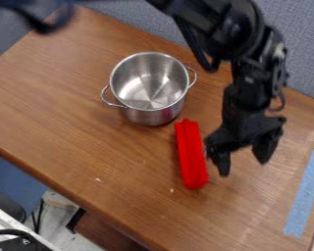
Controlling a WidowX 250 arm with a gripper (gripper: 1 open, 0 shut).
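Observation:
A black robot arm reaches down from the top centre to my gripper [242, 157], which stands open low over the wooden table, just right of a long red object [191, 155]. A steel pot [149, 89] with two side handles sits upright, up and left of the red object. I cannot tell whether the fingertips touch the table.
A light blue strip [304, 194] lies along the right side of the wooden table. The left part of the table is clear. Cables and other items lie beyond the near left edge at the bottom left.

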